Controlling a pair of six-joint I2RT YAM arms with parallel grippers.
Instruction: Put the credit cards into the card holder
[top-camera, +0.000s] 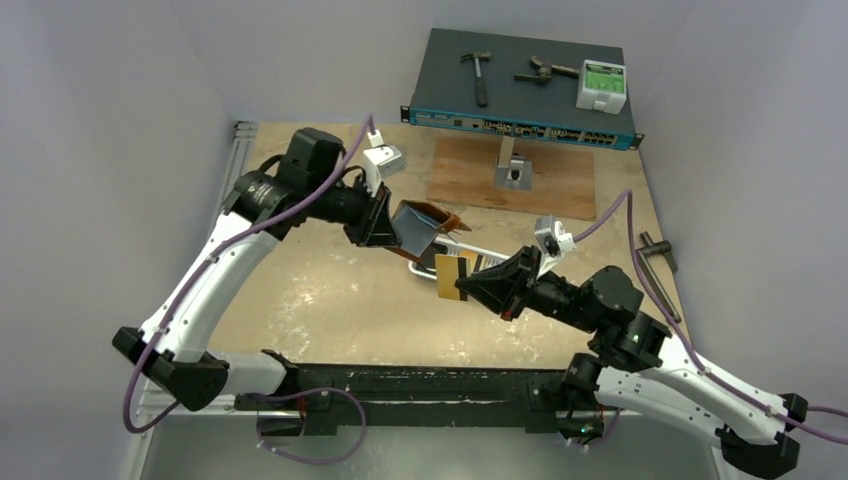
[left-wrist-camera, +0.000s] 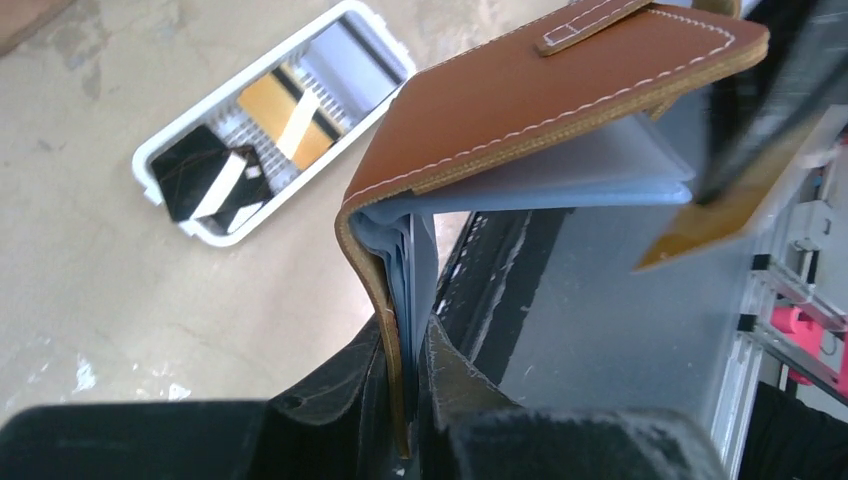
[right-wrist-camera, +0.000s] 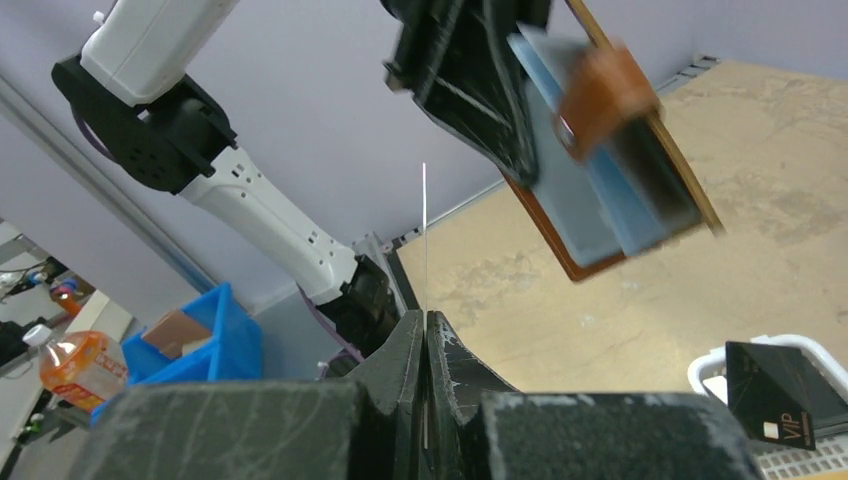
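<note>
A brown leather card holder with blue sleeves (top-camera: 415, 225) hangs above the tray in my left gripper (top-camera: 382, 230), which is shut on its edge; it fills much of the left wrist view (left-wrist-camera: 540, 90). My right gripper (top-camera: 466, 286) is shut, with a gold card (top-camera: 448, 277) at its tips in the top view; in the right wrist view only a very thin edge-on line rises from the fingertips. The white tray (left-wrist-camera: 160, 160) below holds a black VIP card (right-wrist-camera: 765, 395), a yellow card (left-wrist-camera: 270, 105) and a silver card (left-wrist-camera: 345, 70).
A network switch (top-camera: 450, 80) with two hammers and a white box (top-camera: 602, 100) stands at the back, above a wooden board (top-camera: 560, 190). A metal tool (top-camera: 660, 285) lies at the right edge. The left table area is clear.
</note>
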